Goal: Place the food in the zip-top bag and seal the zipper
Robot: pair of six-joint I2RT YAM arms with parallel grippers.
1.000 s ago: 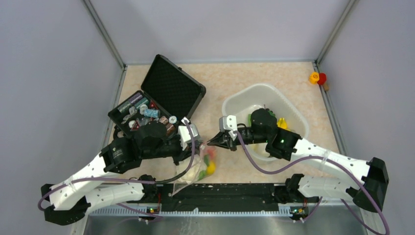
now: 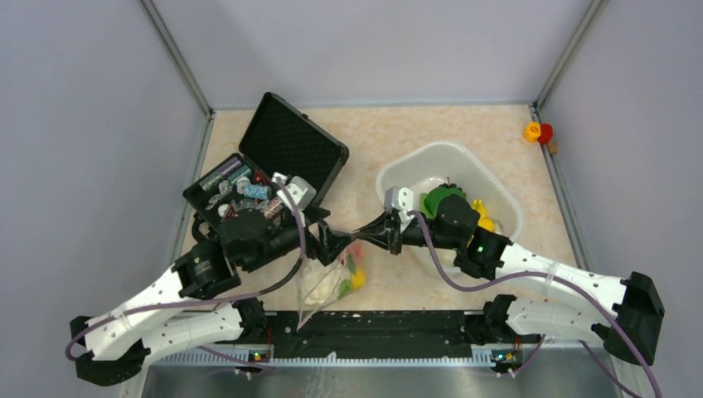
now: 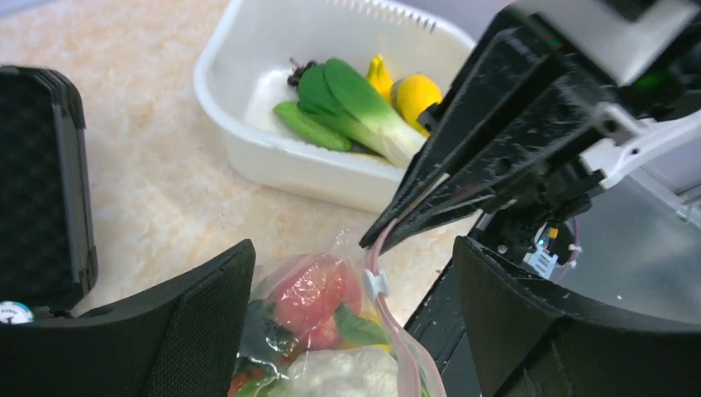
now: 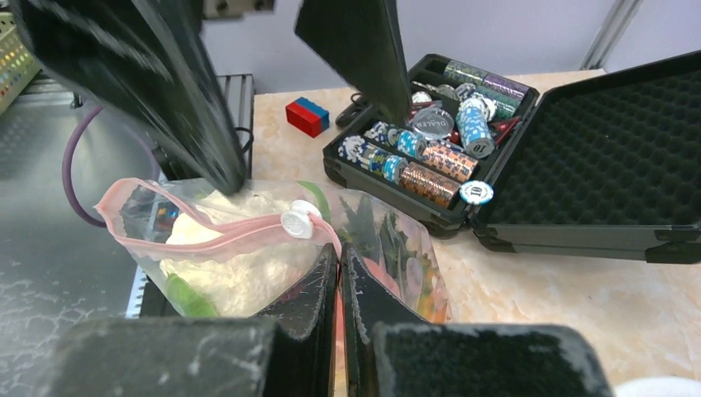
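Note:
A clear zip top bag [image 4: 223, 277] with a pink zipper strip holds food: a white head [image 3: 343, 376], a red piece [image 3: 310, 294] and green pieces. The white slider [image 4: 299, 220] sits on the strip, close to the end where my right gripper is shut on it. Beyond that pinch the mouth stands apart as a loop at the far end. My left gripper is open around the slider end, its fingers [image 3: 202, 310] well apart. In the right wrist view the left fingers hang above the bag, clear of the slider.
A white bin [image 2: 489, 170] at right holds a green vegetable [image 3: 355, 99] and yellow items. An open black case [image 2: 286, 145] with poker chips lies at back left. A red and blue block [image 4: 307, 117] sits beside it. Bare table lies between case and bin.
My left gripper has drawn back from the zipper toward the case and turned, and its fingers now show apart. The right gripper moved slightly, still at the zipper end.

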